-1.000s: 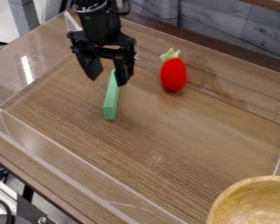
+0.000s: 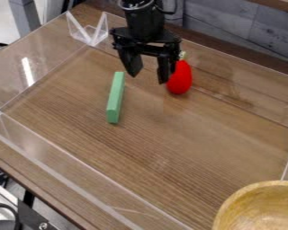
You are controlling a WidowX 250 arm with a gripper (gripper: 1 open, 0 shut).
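My gripper (image 2: 148, 65) stands open over the wooden table at upper middle, its black fingers pointing down just left of a red, rounded object (image 2: 179, 79) with a small green top, which it partly hides. A light green bar (image 2: 115, 97) lies lengthwise below and left of the gripper, apart from it. I cannot tell whether the fingers touch the red object.
A yellow bowl (image 2: 257, 208) sits at the bottom right corner. A grey wall (image 2: 248, 27) runs along the back right edge of the table. The middle and lower table (image 2: 147, 162) is otherwise clear. Dark cables show at the lower left corner.
My gripper has moved right and slightly up in the view, from above the green bar to beside the red object. The bar and red object look unmoved.
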